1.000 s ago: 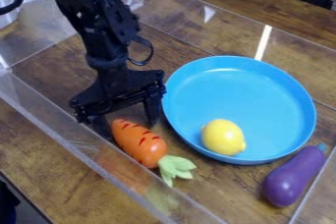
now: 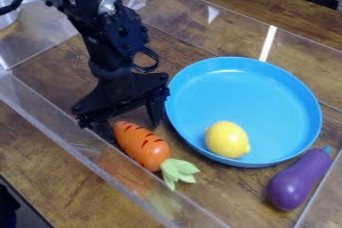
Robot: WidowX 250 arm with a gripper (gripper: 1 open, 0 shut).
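My black gripper [image 2: 123,114] is low at the left, just behind an orange toy carrot [image 2: 144,147] with pale green leaves, which lies along the clear wall at the front left. The fingers are spread apart above and beside the carrot's tip, and I see nothing held between them. To the right, a blue plate [image 2: 254,92] holds a yellow lemon [image 2: 227,139].
A purple eggplant [image 2: 298,181] lies right of the plate at the front. Clear plastic walls [image 2: 140,182] border the wooden floor. Bare floor shows behind the arm and plate.
The upper part of my arm has shifted slightly downward, while the fingertips stay in nearly the same place. The objects look unchanged.
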